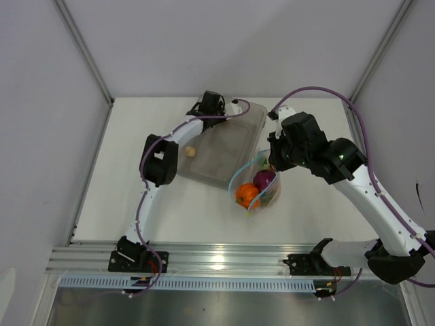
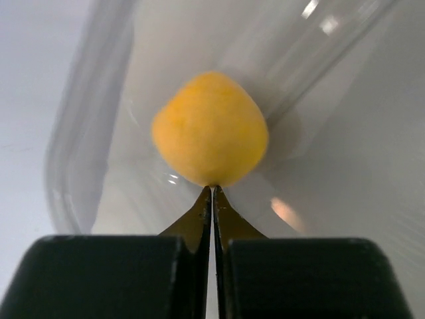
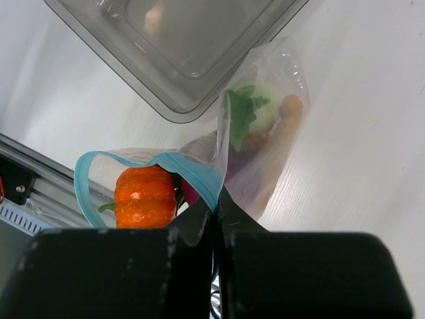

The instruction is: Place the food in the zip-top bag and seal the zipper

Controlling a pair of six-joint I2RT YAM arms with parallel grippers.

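Note:
My left gripper is shut inside the grey tray, its tips just below a yellow round food [image 2: 210,127] against the tray wall, with nothing visible between them. A second piece of food [image 1: 190,151] lies in the tray's left part. The zip top bag [image 3: 272,153] stands right of the tray with an orange pumpkin [image 3: 143,199], a purple item [image 1: 264,179], green and brown items inside. My right gripper is shut on the bag's blue-zippered rim, holding it open.
The grey tray [image 1: 224,156] fills the upper middle of the white table [image 1: 109,204]. Bare table lies at the left, the front and the right behind the right arm. Metal rails run along the front edge.

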